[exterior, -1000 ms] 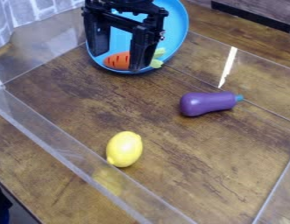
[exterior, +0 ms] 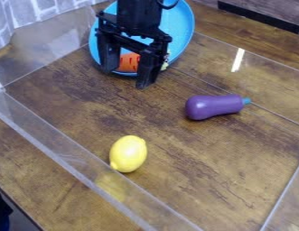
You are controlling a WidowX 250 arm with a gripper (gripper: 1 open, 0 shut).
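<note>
My black gripper (exterior: 128, 65) is open over a blue bowl (exterior: 176, 27) at the top of the camera view, its two fingers on either side of an orange carrot (exterior: 130, 60) with a pale green top that lies in the bowl. The gripper partly hides the carrot, and I cannot tell whether it touches it. A purple eggplant (exterior: 212, 106) with a teal tip lies right of centre on the wooden surface. A yellow lemon (exterior: 128, 153) lies lower, left of centre.
A clear plastic edge (exterior: 70, 161) runs diagonally down the left side. The wooden surface (exterior: 224, 171) is bare at the lower right and between lemon and bowl.
The gripper has moved down and slightly inward over the bowl, its fingers now closer around the carrot. The eggplant and lemon have stayed put.
</note>
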